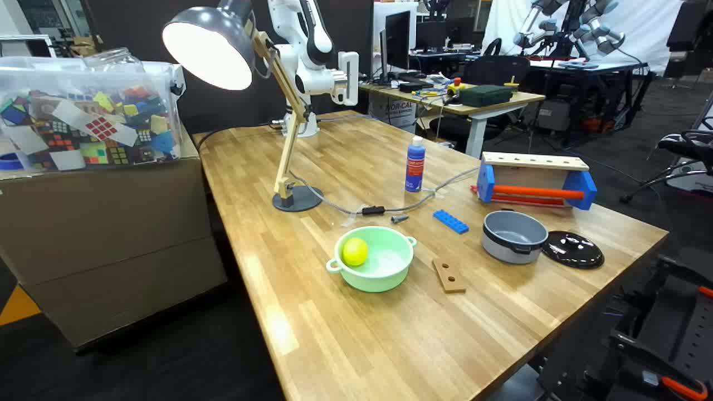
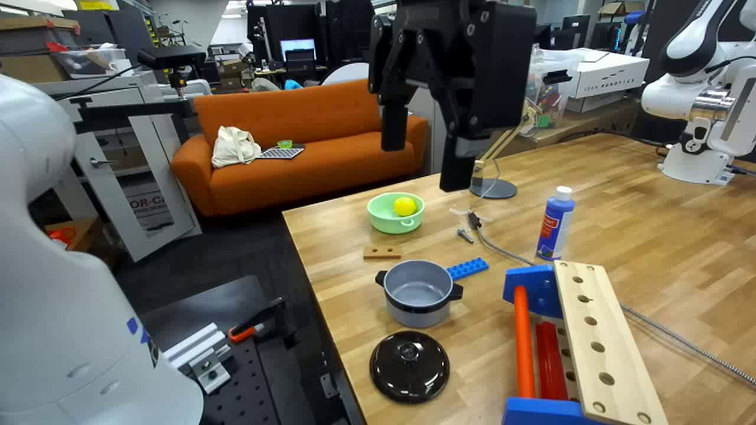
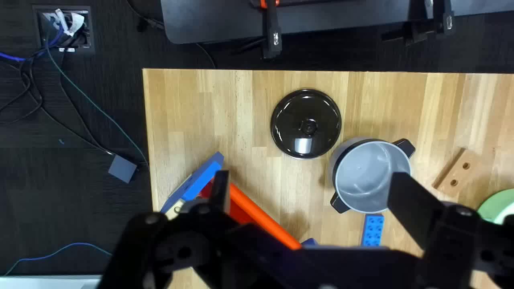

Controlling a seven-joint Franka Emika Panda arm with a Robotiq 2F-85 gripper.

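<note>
My black gripper hangs high above the table with its fingers wide apart and nothing between them. In the wrist view the gripper spans the table from above. A grey pot with black handles stands uncovered, and looks empty. Its glossy black lid lies knob up on the wood beside it. A yellow ball rests in a light green bowl with two small handles. Close to the pot lie a blue toy brick and a wooden piece with two holes.
A toy workbench with blue ends and an orange bar stands near the pot. Farther back are a blue bottle, a grey bolt, a cable with a switch and a desk lamp. The table's front left corner is clear in exterior view 1.
</note>
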